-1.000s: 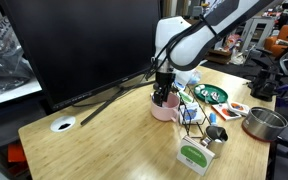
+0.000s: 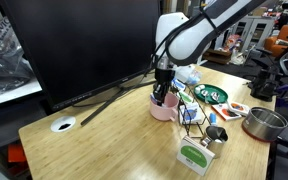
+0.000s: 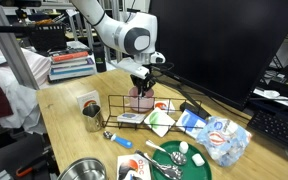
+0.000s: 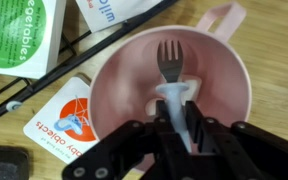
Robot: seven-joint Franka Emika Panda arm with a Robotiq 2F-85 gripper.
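Observation:
A fork (image 4: 170, 62) with a pale blue handle points tines-forward over the inside of a pink cup (image 4: 112, 92) in the wrist view. My gripper is shut on the fork's handle. In exterior view 1 the gripper (image 2: 162, 94) is low at the mouth of the pink cup (image 2: 165, 111), which stands upright on the table. Exterior view 2 has the gripper (image 3: 140, 84) above the same cup (image 3: 141, 103), partly behind a black wire rack. How deep the fork reaches into the cup cannot be told.
Close beside the cup runs the black wire rack (image 3: 182, 122). Small picture cards (image 4: 66, 118) lie near it. A metal cup (image 3: 92, 118), a steel pot (image 2: 265, 123) and a green plate (image 3: 174, 158) occupy other spots. Left of the cup, the wooden table (image 2: 94, 140) is mostly bare.
The arm has shifted only slightly over the past second, its upper part a little higher and to the left. The pink cup stays where it was.

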